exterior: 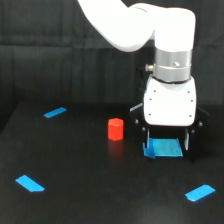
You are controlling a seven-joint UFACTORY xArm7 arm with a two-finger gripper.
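My gripper [167,140] points down at the right of the camera view, under the white hand. Its dark fingers stand apart, one at each side of a light blue piece [166,148] low on the dark table. Whether the fingers touch that piece is too dark and small to make out. To the left, clear of the gripper, a red block [116,129] rests on the table.
Blue strips mark the table: one at the back left [55,112], another at the front left [30,184], a third at the front right [200,192]. The dark surface between them is bare at the front and left.
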